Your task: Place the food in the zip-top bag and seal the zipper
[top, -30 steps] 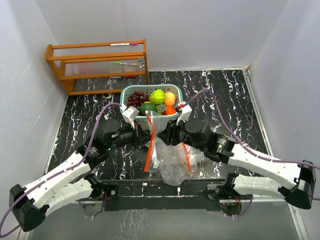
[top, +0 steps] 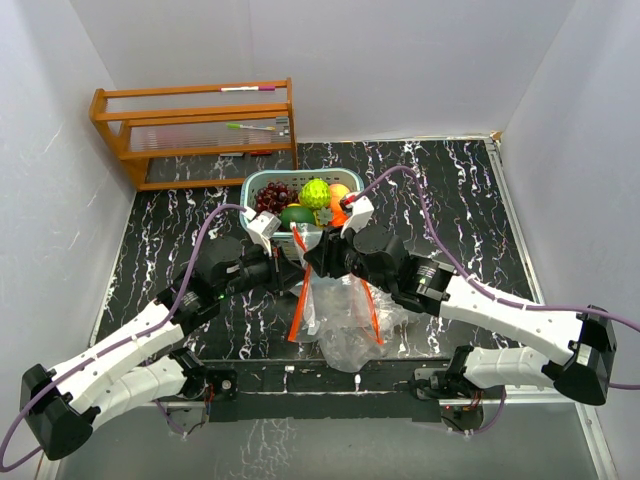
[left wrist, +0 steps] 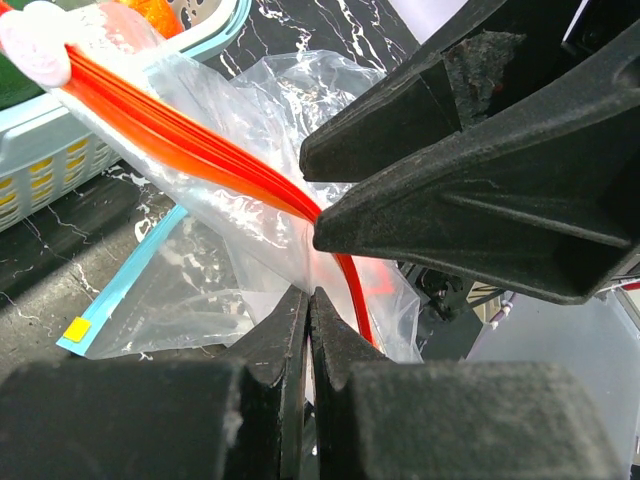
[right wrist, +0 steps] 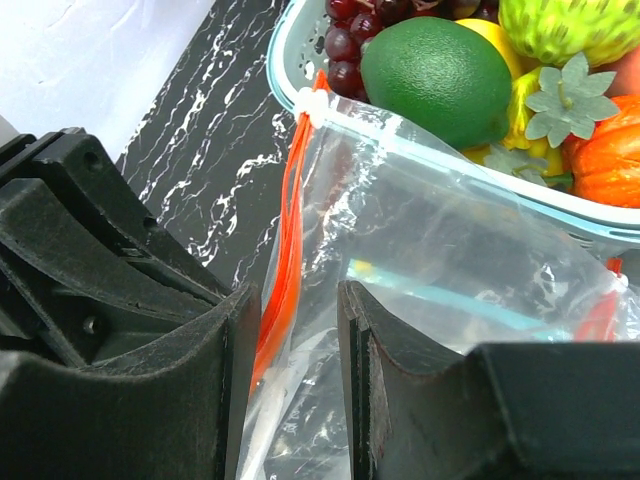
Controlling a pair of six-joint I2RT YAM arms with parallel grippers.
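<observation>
My left gripper is shut with the clear zip bag (left wrist: 240, 210) at its fingertips; the bag's orange zipper strip (left wrist: 200, 150) runs diagonally above them. My right gripper is part open beside the orange strip at the bag's upper edge, its fingers reaching close to it in the left wrist view. The food, including an avocado (right wrist: 435, 80), grapes (right wrist: 345, 45) and orange fruit, sits in a basket (top: 257, 181) behind the bag.
A wooden rack (top: 190, 85) stands at the back left. More clear bag plastic (top: 355, 345) with a blue strip lies under the grippers. The marble counter is bare at the right rear and left.
My right gripper has moved left toward the orange strip and the left gripper. The left arm is practically still.
</observation>
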